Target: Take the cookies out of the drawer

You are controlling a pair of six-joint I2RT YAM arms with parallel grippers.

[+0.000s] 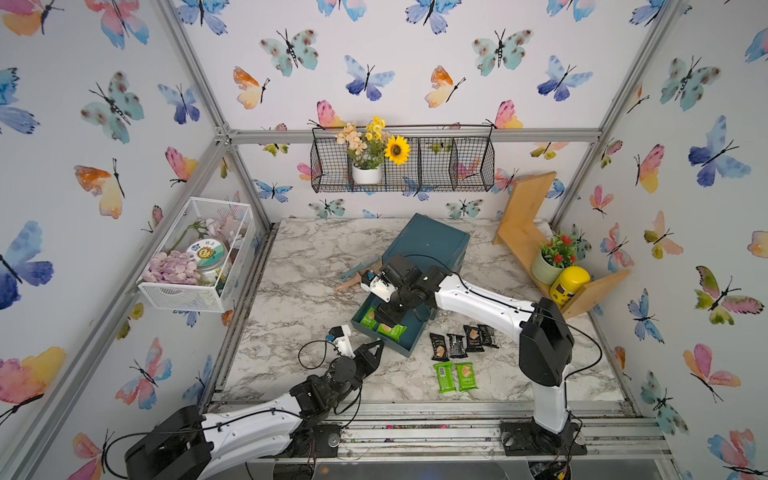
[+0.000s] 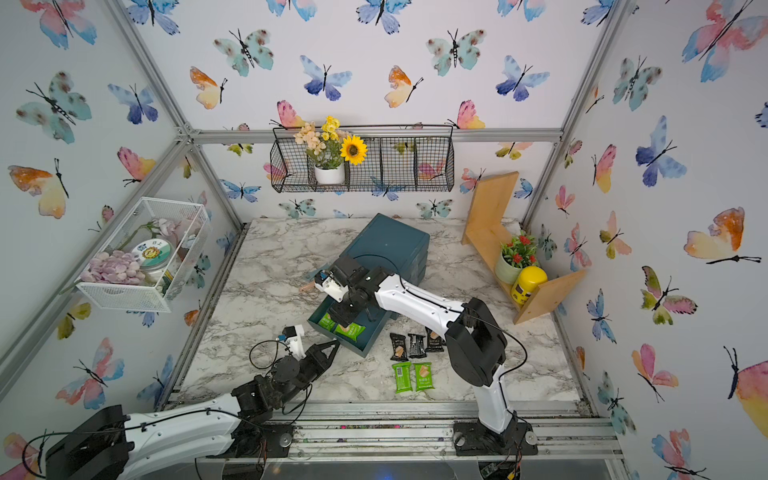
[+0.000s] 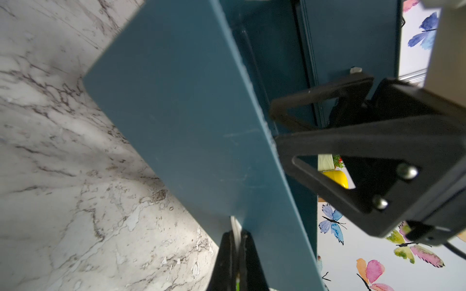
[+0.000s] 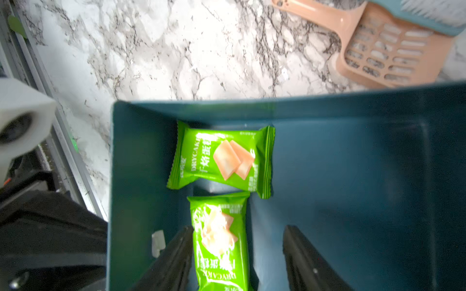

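The teal drawer (image 2: 364,340) is pulled out of its box (image 1: 432,232), holding two green cookie packets (image 4: 223,157) (image 4: 218,245), one crosswise above the other in the right wrist view. My right gripper hangs open over the drawer, its fingertips either side of the lower packet's region, holding nothing. My left gripper is shut against the outer face of the drawer's front, low in the left wrist view; a thin white pull tab on the drawer's front is held between its fingers.
Several black packets (image 1: 456,344) and two green packets (image 1: 445,376) lie on the table right of the drawer. A scoop (image 4: 393,58) lies behind the drawer. A wooden shelf with a plant (image 1: 548,264) stands right; a white basket (image 1: 196,288) hangs left.
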